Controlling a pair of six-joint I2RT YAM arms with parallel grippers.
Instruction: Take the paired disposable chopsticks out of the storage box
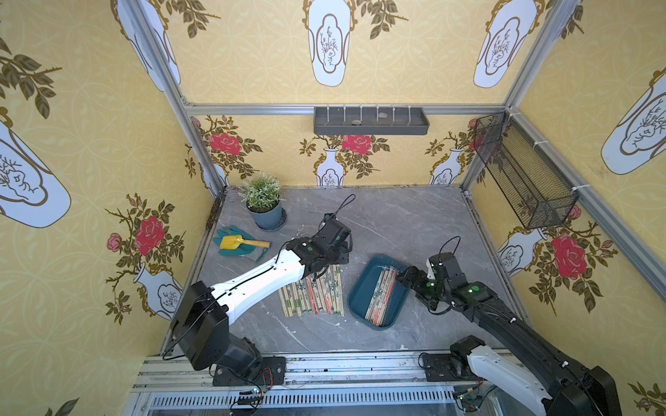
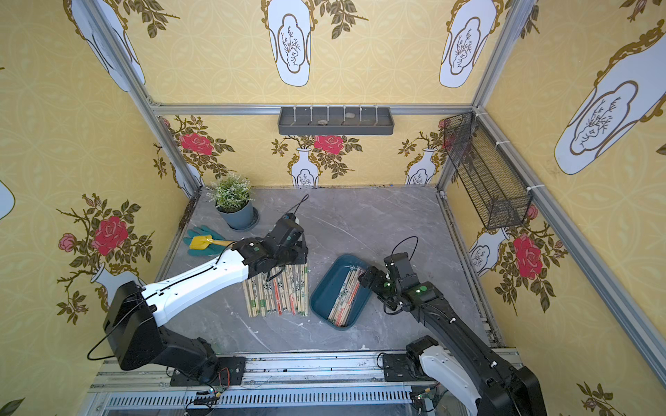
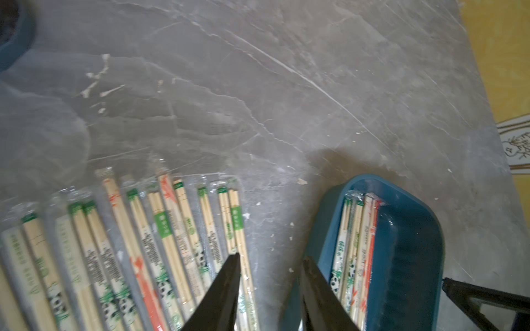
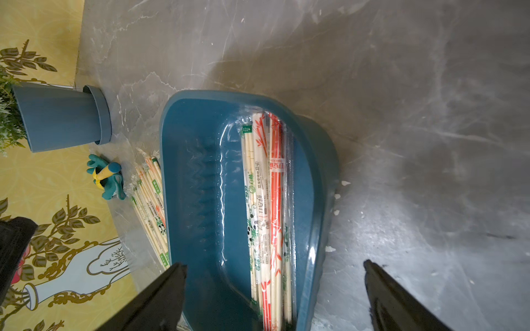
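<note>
The blue storage box [image 1: 356, 305] stands on the table right of centre, with several paired chopsticks in wrappers [image 1: 381, 298] lying lengthwise inside it. In the right wrist view one red-printed pair [image 4: 276, 187] rests among white and green ones. Many more wrapped pairs [image 3: 148, 237] lie side by side on the table left of the box. My left gripper is above the right end of that row, its fingers apart and nothing between them. Over the box's right side hovers my right gripper, its fingers wide apart around open space, holding nothing.
A potted plant [image 1: 263, 201] stands at the back left, near a teal glove and a yellow trowel [image 1: 236, 242]. A wire basket [image 1: 527, 173] hangs on the right wall and a grey rack [image 1: 371, 123] at the back. The table's back middle is clear.
</note>
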